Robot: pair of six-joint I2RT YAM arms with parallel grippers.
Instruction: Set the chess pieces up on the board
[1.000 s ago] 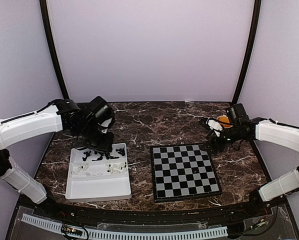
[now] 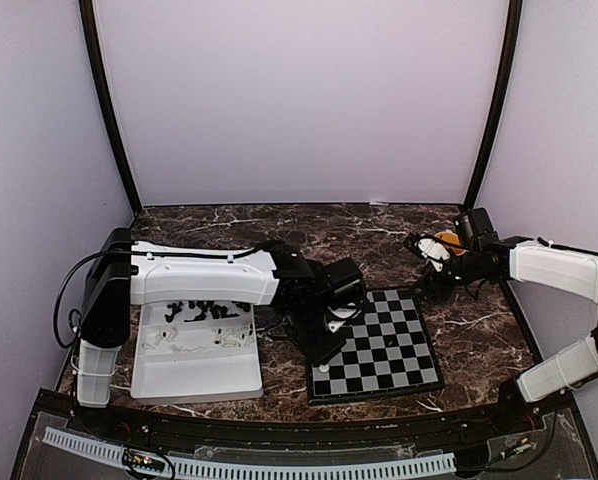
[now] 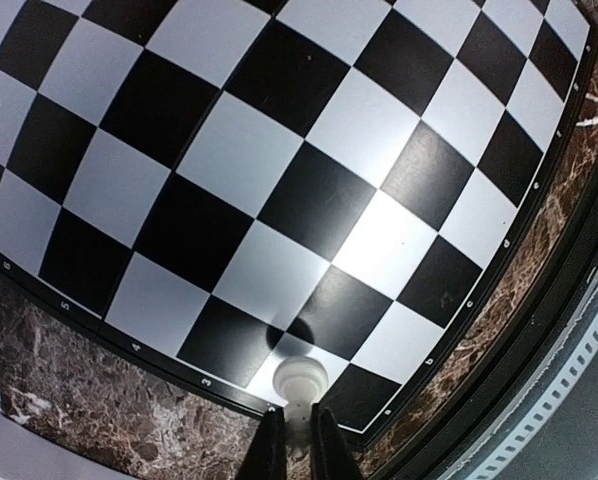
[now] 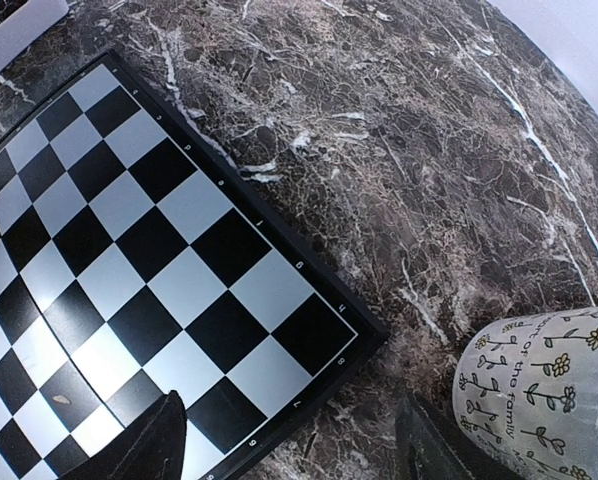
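Note:
The chessboard (image 2: pixel 379 350) lies empty at the table's front right, apart from a white piece (image 3: pixel 300 376) in my left gripper, which is shut on it over a near-corner square of the board. The white tray (image 2: pixel 194 375) on the left holds several black and white pieces, partly hidden by my left arm. My right gripper hangs off the board's far right corner, its fingers apart and nothing between them.
A printed cup with an orange inside (image 4: pixel 534 390) stands beside the board under my right gripper. The marble table (image 2: pixel 279 225) is clear along the back.
My left gripper has swung from over the tray rightward and forward to the board's near left corner, carrying the white piece. The right arm is nearly unchanged.

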